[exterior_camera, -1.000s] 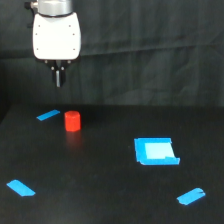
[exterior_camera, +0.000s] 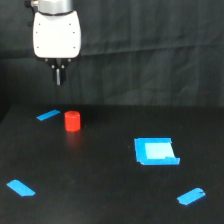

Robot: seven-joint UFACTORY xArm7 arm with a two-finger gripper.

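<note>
High at the upper left hangs my gripper, pointing down from the white arm end. It appears as a small dark shape, its fingers close together. A red cylinder stands upright on the black table, lower than the gripper and slightly to its right, with a clear gap between them. On the right part of the table lies a white square bordered by blue tape.
Separate strips of blue tape lie on the table: one at the back left, one at the front left and one at the front right. A dark curtain hangs behind. Mid-table is bare.
</note>
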